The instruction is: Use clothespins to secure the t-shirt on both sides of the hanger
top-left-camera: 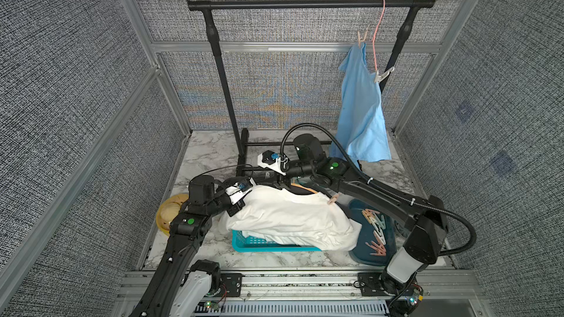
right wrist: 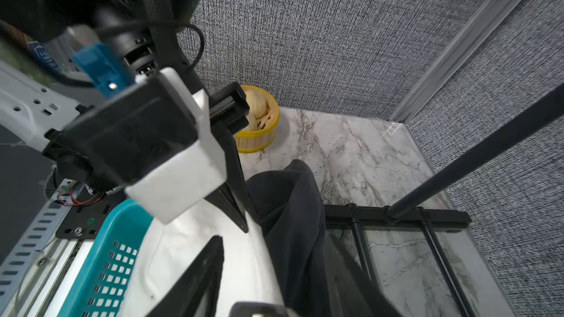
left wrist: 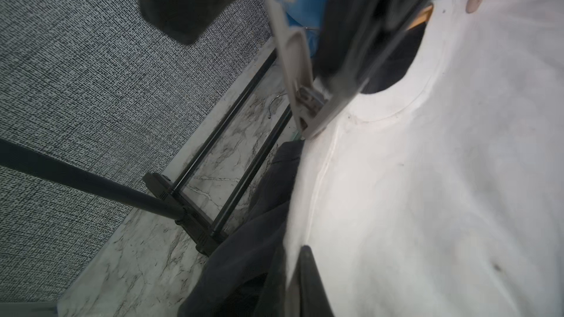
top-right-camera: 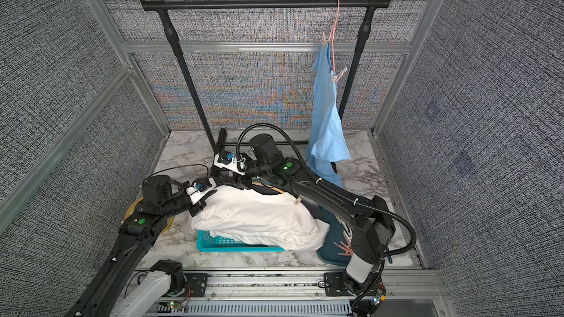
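The white t-shirt (top-left-camera: pixel 293 220) lies over the teal basket (top-left-camera: pixel 249 243), with the orange hanger (left wrist: pixel 419 17) showing at its neckline. My left gripper is shut on the shirt's shoulder edge. A grey clothespin (left wrist: pixel 293 58) sits on that edge left of the collar, partly behind the right gripper. Another clothespin (top-left-camera: pixel 332 199) is on the shirt right of the collar. My right gripper stands open just above the left shoulder; in the left wrist view its dark fingers are blurred.
A dark tray (top-left-camera: pixel 364 255) of clothespins lies at right, a yellow basket (top-left-camera: pixel 167 217) at left. Behind stands the black rack (top-left-camera: pixel 311 3), with a blue cloth (top-left-camera: pixel 358 105) hung from a pink hanger. Dark fabric (right wrist: pixel 288 199) lies behind the shirt.
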